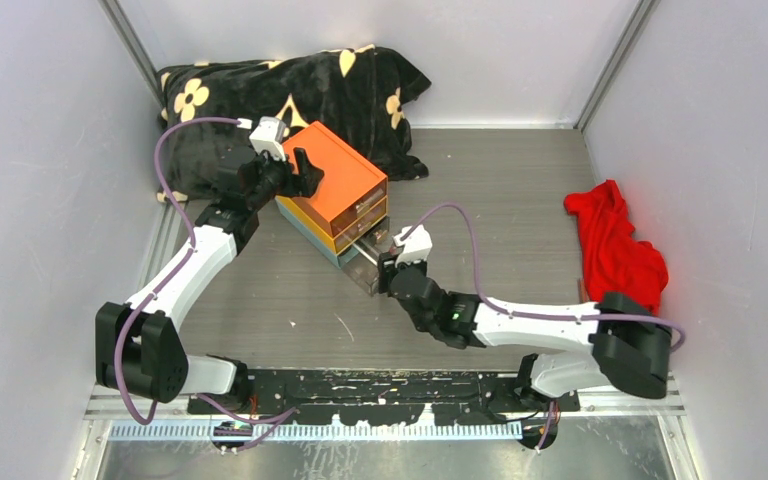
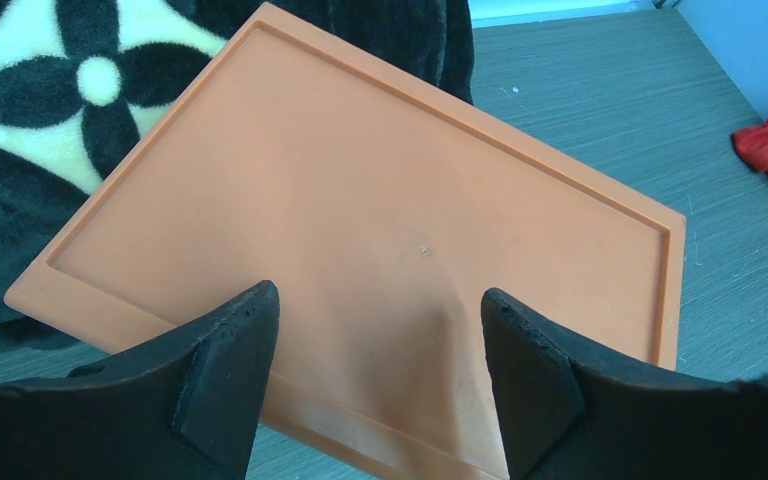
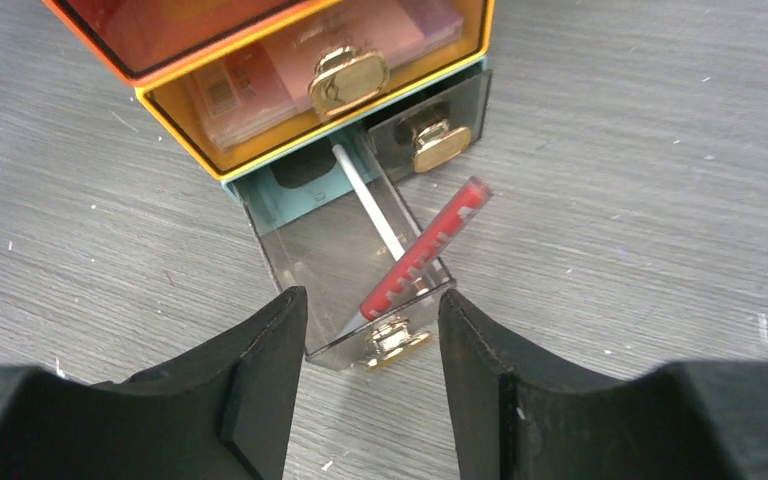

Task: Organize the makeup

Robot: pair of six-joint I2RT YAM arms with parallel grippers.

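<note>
A drawer box (image 1: 332, 180) with an orange top, yellow middle and blue-grey base stands at an angle. Its lowest clear drawer (image 3: 290, 255) is pulled out. In that drawer lies a white stick (image 3: 368, 200), and a red tube (image 3: 425, 250) leans over its front corner. My right gripper is open, its fingers either side of the drawer's front with nothing held between them. Over the orange lid (image 2: 380, 180), my left gripper is open and empty; whether it touches the lid cannot be told.
Behind the box lies a black blanket (image 1: 260, 100) with yellow flowers. A red cloth (image 1: 615, 245) is heaped at the right wall. Beside the open drawer, a neighbouring small drawer (image 3: 450, 125) sits slightly out. The floor between box and cloth is clear.
</note>
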